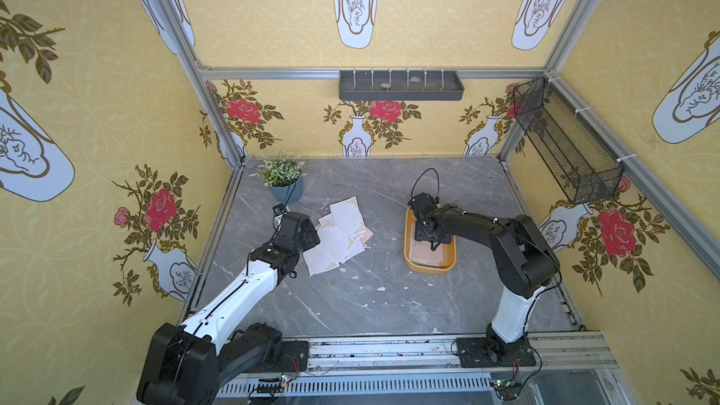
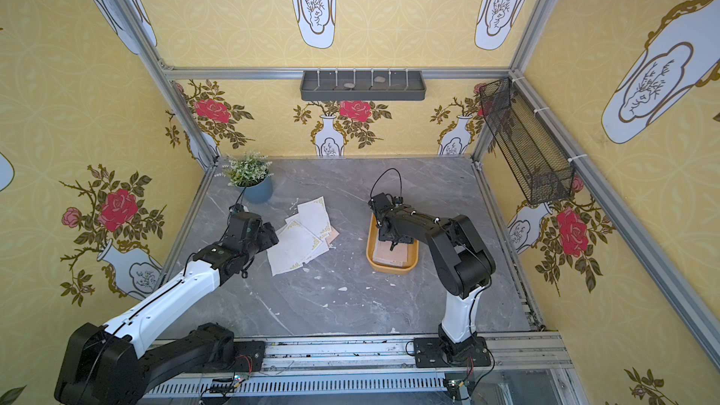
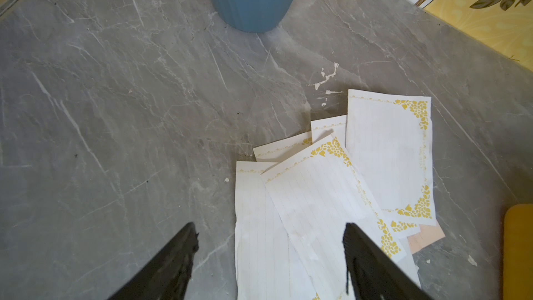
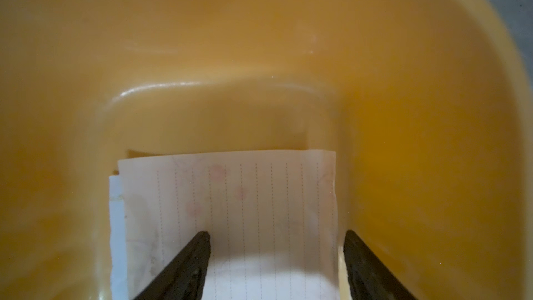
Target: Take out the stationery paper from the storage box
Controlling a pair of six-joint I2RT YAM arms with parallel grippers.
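The orange storage box (image 1: 446, 261) holds stationery paper, a pink lined sheet (image 4: 238, 200) over a white one (image 4: 116, 211). My right gripper is down inside the box over the pink sheet, fingers apart, with nothing visibly held. Several white sheets with gold borders (image 3: 388, 150) and a pink one lie loosely piled on the table, left of the box. My left gripper stands open above the near left part of that pile.
A blue potted plant (image 1: 287, 189) stands behind the pile. A grey rack (image 1: 401, 93) is on the back wall and a wire basket (image 1: 570, 150) on the right wall. The table front is clear.
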